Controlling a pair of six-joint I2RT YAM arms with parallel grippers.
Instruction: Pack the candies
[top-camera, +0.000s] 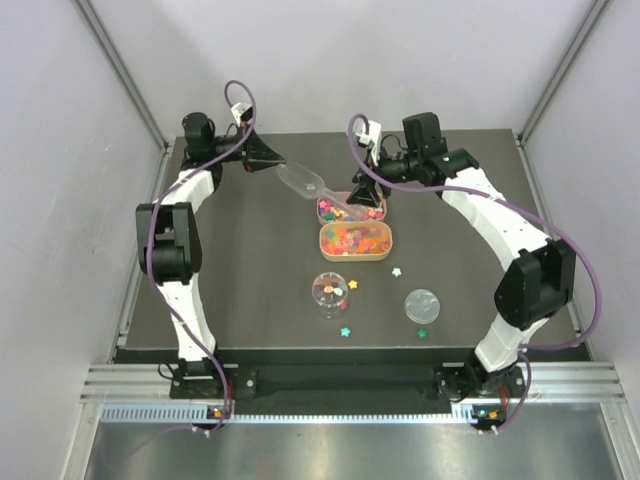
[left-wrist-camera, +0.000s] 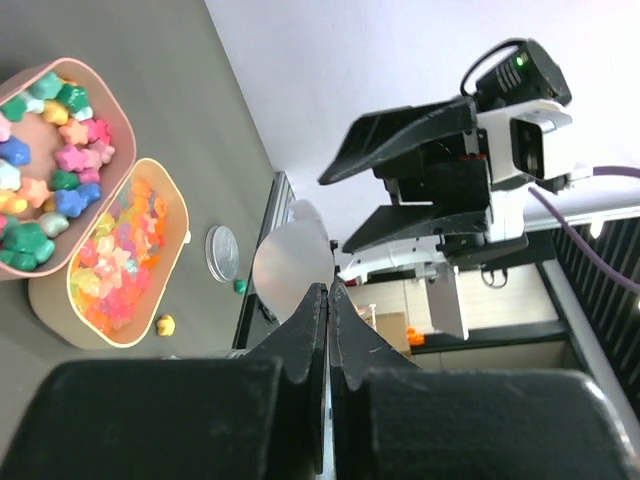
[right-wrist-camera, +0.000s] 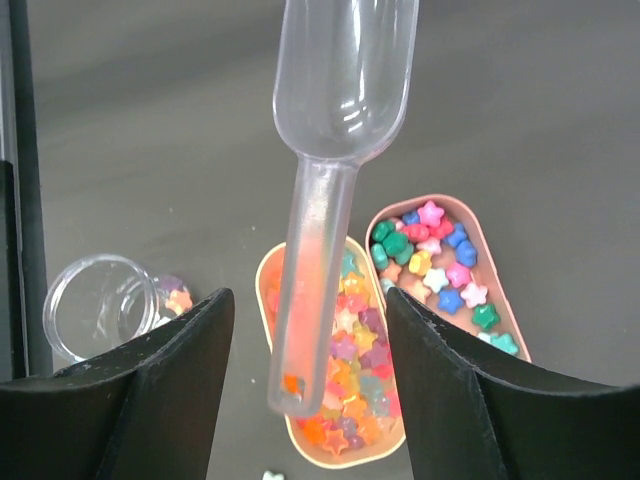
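Observation:
In the top view, a clear scoop (top-camera: 300, 180) hangs slanted in the air, its bowl toward my left gripper (top-camera: 280, 162). The left fingers are closed on the bowl's edge (left-wrist-camera: 293, 265). My right gripper (top-camera: 364, 193) is open; its fingers (right-wrist-camera: 195, 345) stand either side of the scoop's handle (right-wrist-camera: 312, 270), with visible gaps. Below are the pink container (top-camera: 323, 214) of solid-coloured star candies and the cream container (top-camera: 356, 258) of translucent ones. Nearer the front edge is a clear jar (top-camera: 330, 290) with a few candies inside.
A round clear lid (top-camera: 422, 306) lies on the front right of the table. Loose candies lie around the jar and lid, among them a yellow one (top-camera: 353, 284), a teal one (top-camera: 345, 332) and a white one (top-camera: 396, 272). The table's left side is bare.

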